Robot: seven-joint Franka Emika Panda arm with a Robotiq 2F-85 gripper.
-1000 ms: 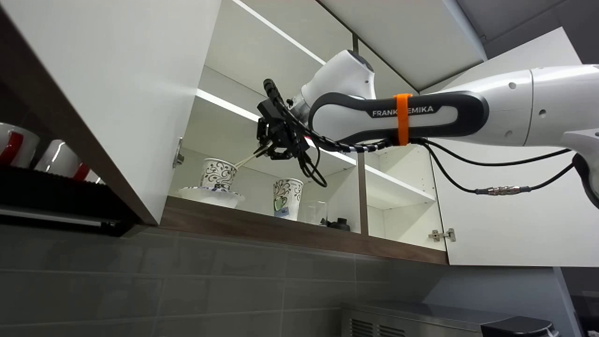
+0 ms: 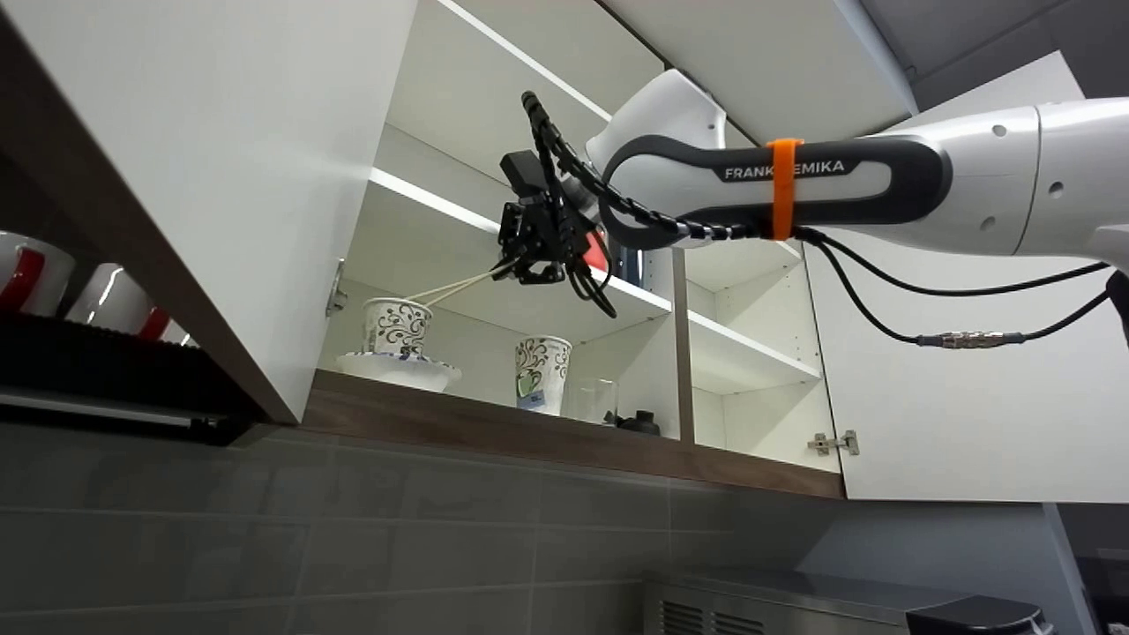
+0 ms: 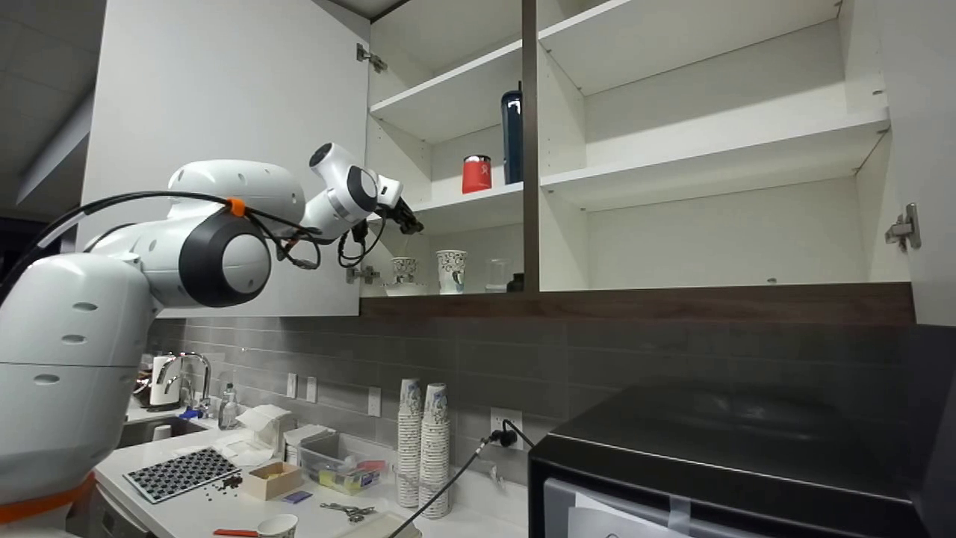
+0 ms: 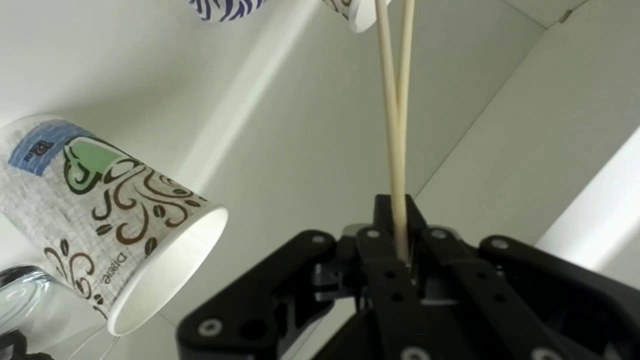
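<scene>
A pair of thin pale wooden sticks (image 4: pixel 391 120) runs from between my gripper's fingers, and my gripper is shut on them. In exterior view 1 my gripper (image 2: pixel 515 266) hangs right of and above a short patterned paper cup (image 2: pixel 396 327), and the sticks slant down to its rim. Whether their tips are inside the cup cannot be told. That cup stands on upright white bowls or plates (image 2: pixel 397 370) with a patterned rim. A taller patterned paper cup (image 2: pixel 541 372) stands to the right; it is large at the left of the wrist view (image 4: pixel 102 210).
A clear glass (image 2: pixel 590 400) and a small black object (image 2: pixel 639 423) stand right of the tall cup. On the shelf above are a red tumbler (image 3: pixel 476 173) and a dark blue bottle (image 3: pixel 512 134). An open cabinet door (image 2: pixel 233 159) borders the left; the right compartment (image 3: pixel 717 242) is largely empty.
My gripper has risen and shifted right, away from the short cup. More of the sticks shows. The short cup has moved slightly left on its support and stands more upright.
</scene>
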